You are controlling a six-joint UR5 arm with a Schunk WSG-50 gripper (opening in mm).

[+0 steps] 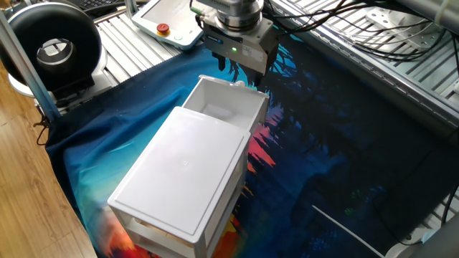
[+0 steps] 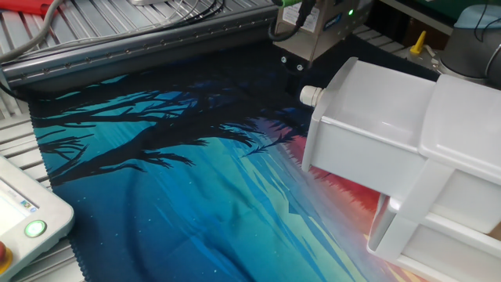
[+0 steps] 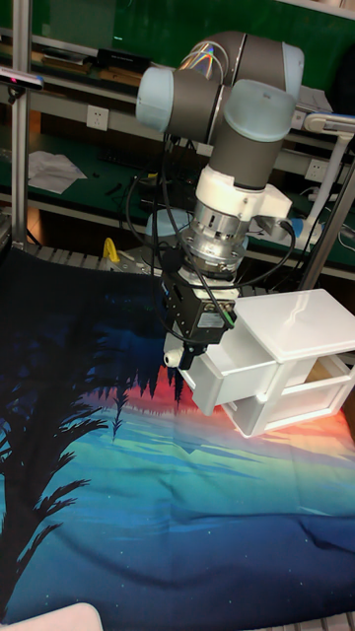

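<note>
A white drawer unit [image 1: 177, 166] stands on the printed cloth, its upper drawer [image 1: 237, 102] pulled out and seemingly empty, with only a pale patch on the floor of it. On the drawer's front sits a round white knob [image 2: 311, 95]. My gripper [image 1: 239, 72] is just beyond that front, pointing down, with its two dark fingers spread wide on either side of the knob as seen in exterior view 1. Nothing shows between them. In exterior view 3 the gripper is close to the knob [image 3: 172, 358]; whether a finger touches it cannot be made out.
The cloth [image 2: 180, 196] around the unit is clear. A tablet controller with a red button [image 1: 163, 29] lies at the back left, near a round black object [image 1: 56, 54]. Cables [image 1: 351, 29] run along the back right, and a thin white strip [image 1: 348, 229] lies front right.
</note>
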